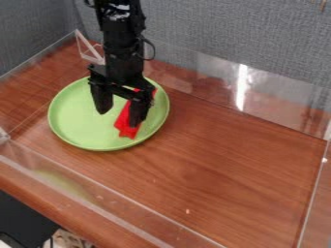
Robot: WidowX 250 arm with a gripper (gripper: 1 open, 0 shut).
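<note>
My black gripper (119, 97) hangs from the top of the view over the green plate (75, 119), its fingers low on the right half of the plate. A red object (127, 126) lies on the plate beneath and behind the fingers, partly hidden by them. I cannot tell whether the fingers are closed on it or only around it.
The wooden table (220, 174) is clear to the right and front. Clear low walls edge it, with a grey padded wall (246, 58) behind. A small white frame stands at the back left, partly behind the arm.
</note>
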